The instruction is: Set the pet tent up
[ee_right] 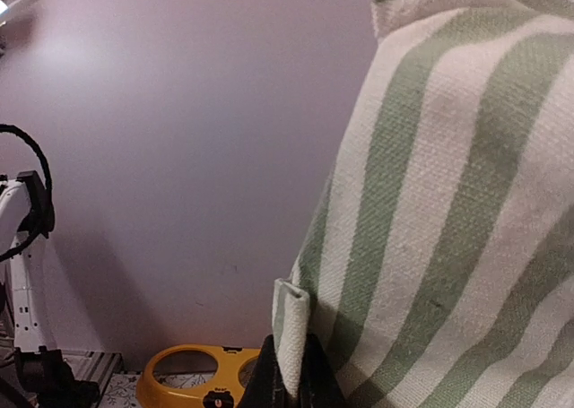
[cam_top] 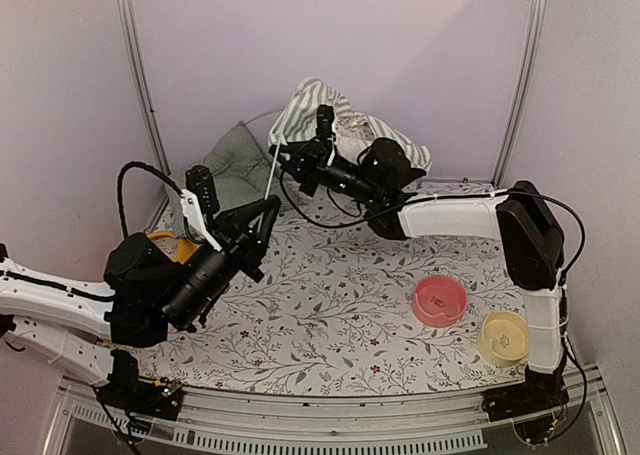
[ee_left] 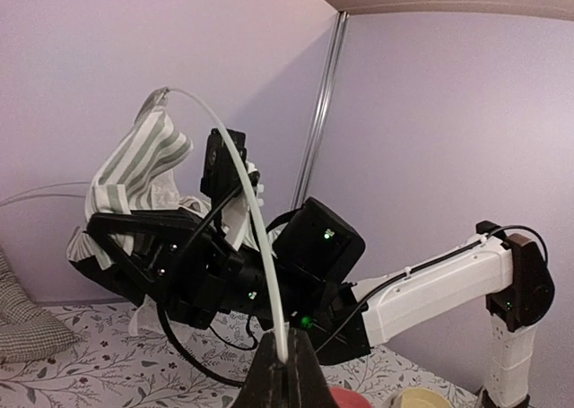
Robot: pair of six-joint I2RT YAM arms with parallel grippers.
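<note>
A thin white pole (ee_left: 256, 215) rises from my left gripper (cam_top: 268, 207), whose fingers are shut around its lower end. The pole curves up into a corner of the green-and-white striped tent fabric (cam_top: 310, 100). That fabric hangs bunched above the back of the table, partly hidden behind my right arm. My right gripper (cam_top: 280, 155) is shut on the cloth near the pole; in the right wrist view a small fold of striped fabric (ee_right: 291, 323) stands pinched between its fingers. A second thin pole stretch (ee_left: 40, 193) runs leftward behind the fabric.
A grey checked cushion (cam_top: 225, 170) leans at the back left. The orange-yellow frame (ee_right: 175, 392) lies at the left, mostly behind my left arm in the top view. A pink bowl (cam_top: 440, 300) and a yellow bowl (cam_top: 503, 337) stand front right. The table's middle is clear.
</note>
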